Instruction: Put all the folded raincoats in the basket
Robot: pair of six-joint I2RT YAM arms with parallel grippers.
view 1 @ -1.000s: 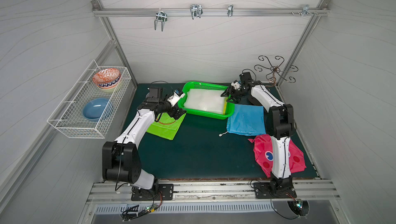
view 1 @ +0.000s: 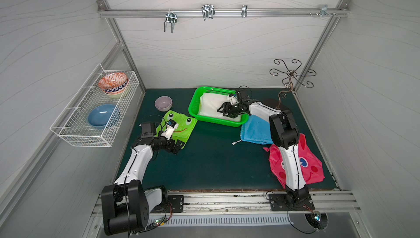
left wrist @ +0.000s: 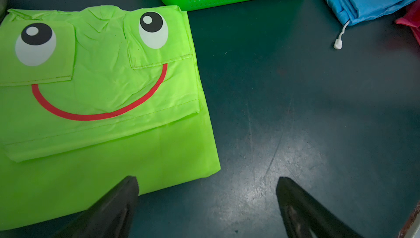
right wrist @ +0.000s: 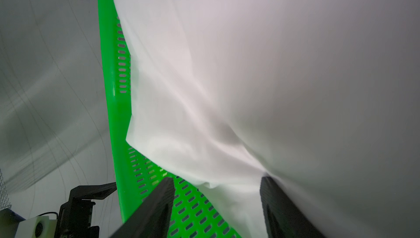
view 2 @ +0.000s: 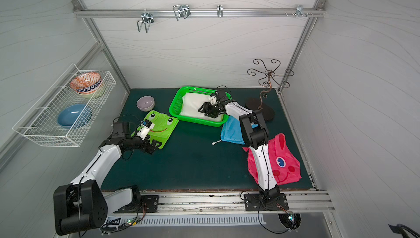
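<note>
The green basket (view 1: 194,104) at the back centre holds folded white cloth (view 1: 212,103). My right gripper (view 1: 227,110) is down in it on the cloth's right part; in the right wrist view its fingers are apart, with the cloth at them. My left gripper (view 1: 177,145) stands open above the folded green frog raincoat (left wrist: 100,141) at the left. A folded blue raincoat (view 1: 256,132) lies right of the basket, and a red one (view 1: 308,168) at the front right.
A lilac bowl (view 1: 163,103) sits at the back left. A wire rack (view 1: 78,137) with bowls hangs on the left wall. A metal stand (view 2: 269,73) is at the back right. The front middle table (view 1: 218,163) is clear.
My left gripper has pulled back toward the front left from beside the basket. My right gripper has moved left and forward onto the white cloth, whose surface looks more rumpled.
</note>
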